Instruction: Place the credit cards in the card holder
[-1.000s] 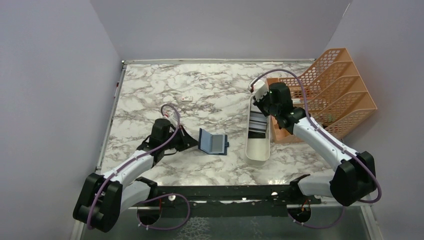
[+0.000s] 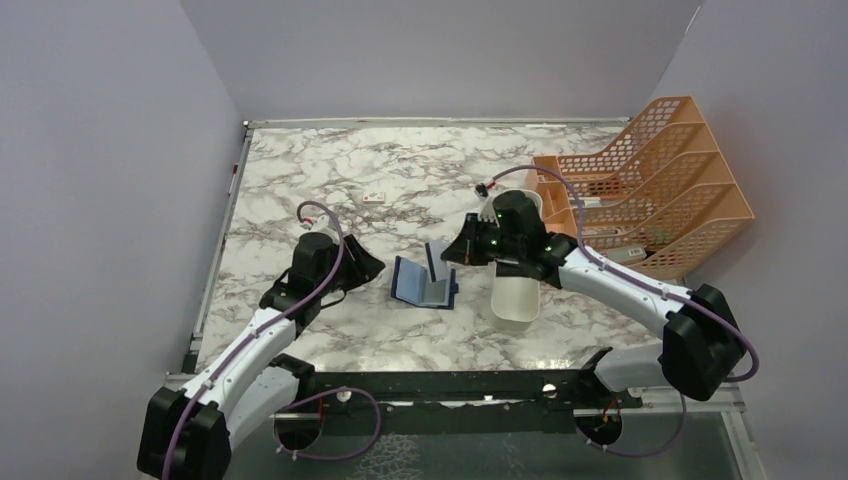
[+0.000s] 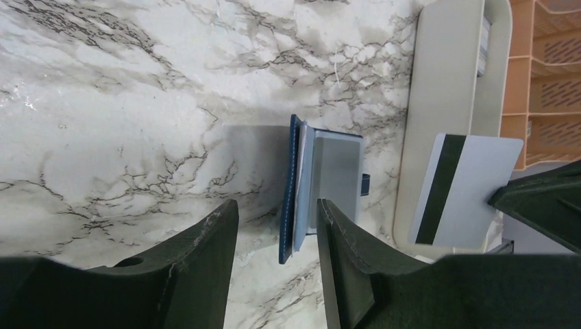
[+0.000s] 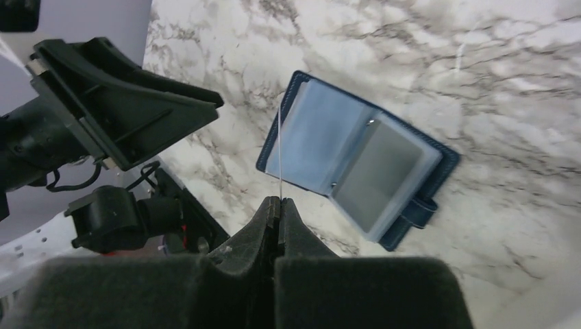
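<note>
The card holder [image 2: 413, 284], dark blue with clear sleeves, lies open on the marble table in the top view. Its left cover [image 3: 290, 185] stands partly raised in the left wrist view, with the left gripper open close to it, that cover seen between the spread fingers. A white card with a black stripe [image 3: 473, 192] is held up to the right of the holder by the right gripper, which is shut on one edge. In the right wrist view this card [image 4: 279, 151] shows edge-on, above the holder's left side.
A long white tray [image 2: 516, 300] stands right of the holder, partly under the right arm. Beyond it is a tall orange rack [image 2: 690, 170]. A small white item [image 2: 374, 198] lies behind; the table's back left is clear.
My right gripper has lifted the card out of the white tray and carried it left to the holder. My left gripper has opened and drawn back slightly from the cover.
</note>
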